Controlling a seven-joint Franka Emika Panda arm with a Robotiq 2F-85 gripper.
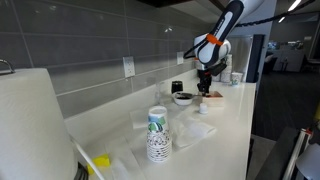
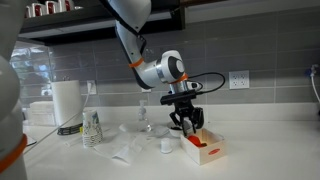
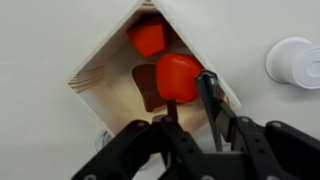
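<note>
My gripper reaches down over a small light wooden box (image 3: pixel 93 83), its fingers apart. A rounded red object (image 3: pixel 178 76) lies in the box just ahead of and between the fingertips; whether they touch it, I cannot tell. A smaller red-orange block (image 3: pixel 148 37) sits in one corner, and a dark brown-red piece (image 3: pixel 146 86) lies beside the rounded one. In exterior view 2 the gripper (image 2: pixel 187 122) is at the open top of the box (image 2: pixel 209 153), with some red showing inside.
A white jar (image 3: pixel 297 63) stands close beside the box. Nearby are a dark-filled bowl (image 1: pixel 183 99), a white cloth or sheet (image 1: pixel 192 132) and stacked patterned cups (image 1: pixel 158 140). The counter in front of the box is clear.
</note>
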